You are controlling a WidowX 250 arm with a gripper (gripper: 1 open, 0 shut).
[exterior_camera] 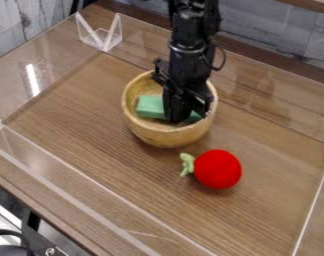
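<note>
The black gripper [186, 105] reaches down from the top centre into a tan wooden bowl [133, 101], low over a green block [151, 108] lying inside. The fingers are dark and overlap the block's right part, so whether anything is between them cannot be made out. A red tomato-like object [218, 171] with a green top lies on the table to the bowl's lower right.
The wooden table [71, 140] is bare at left and right. Clear plastic pieces stand at its upper left edge. A raised wooden edge runs along the back right, and a black cable shows at the lower left corner.
</note>
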